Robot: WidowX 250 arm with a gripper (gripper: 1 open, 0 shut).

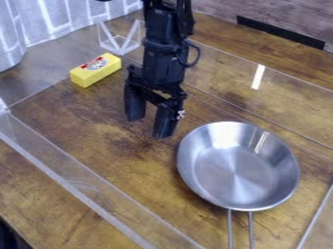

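Note:
My black gripper [151,109] hangs over the wooden table at the centre, its two fingers spread open, with nothing seen between them. Just to its lower right sits a steel pan [237,163], its handle pointing toward the front edge. A yellow box [95,70] with a red and white label lies behind the gripper to the left.
A clear acrylic stand sits at the back left beside a pale curtain. The wooden table [92,165] is clear at the front left and at the back right.

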